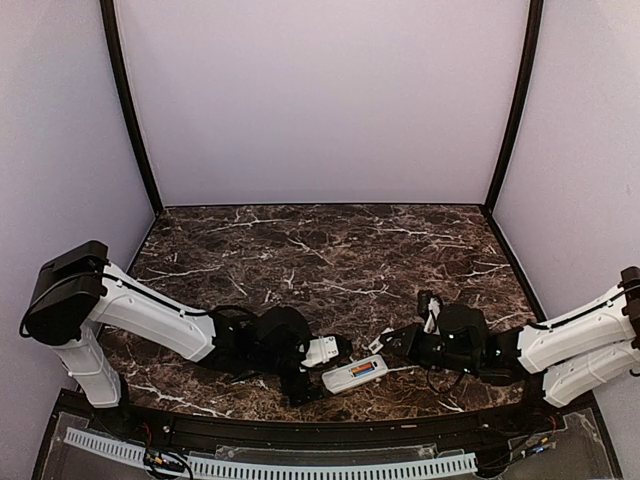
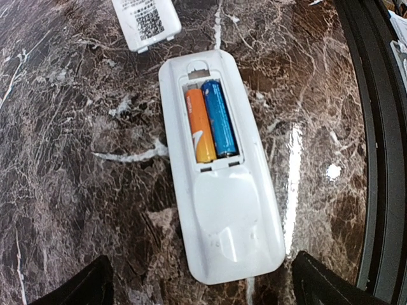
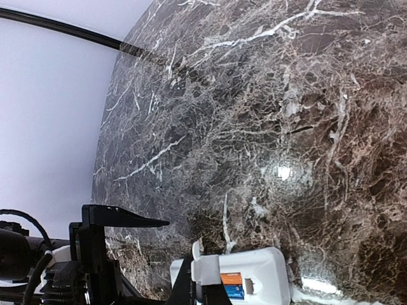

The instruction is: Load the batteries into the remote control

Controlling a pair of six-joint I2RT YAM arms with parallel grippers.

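Observation:
A white remote control [image 2: 226,206] lies back up on the table, its battery compartment uncovered. An orange battery [image 2: 201,127] and a blue battery [image 2: 218,117] rest side by side in that compartment. The left gripper is open, its fingers [image 2: 318,286] on either side of the remote's lower end, apparently without gripping it. My right gripper is shut on the small white battery cover [image 2: 147,24], which hangs near the compartment end of the remote. In the right wrist view, the cover and fingers hide part of the remote [image 3: 264,273].
Bare dark marbled table [image 1: 330,260] stretches out behind the two arms. A dark rail [image 1: 300,418] runs along the front edge, close to the remote. Both grippers stand near each other around the remote.

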